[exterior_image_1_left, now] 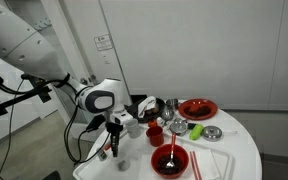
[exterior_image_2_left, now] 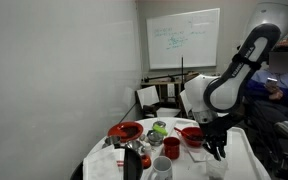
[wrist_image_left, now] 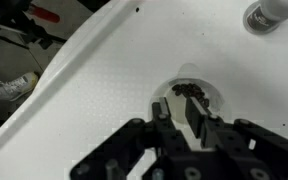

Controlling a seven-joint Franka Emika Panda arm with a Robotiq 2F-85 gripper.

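My gripper is open above a small, pale, see-through container [wrist_image_left: 216, 100] with dark bean-like pieces [wrist_image_left: 192, 92] in it. Its two fingertips show over the container in the wrist view, with nothing held between them. From the first exterior view, the gripper [exterior_image_1_left: 114, 148] points down at the left of the white table, and the small container [exterior_image_1_left: 123, 163] appears below and just right of it. How much height separates them is hard to judge.
A silver canister [wrist_image_left: 272, 12] stands near the container. Farther right are a red bowl [exterior_image_1_left: 159, 160] with a utensil, a red mug [exterior_image_1_left: 155, 133] and a white tray [exterior_image_1_left: 220, 158]. A red plate [exterior_image_1_left: 197, 109] and a dark pan [exterior_image_1_left: 139, 107] sit toward the back.
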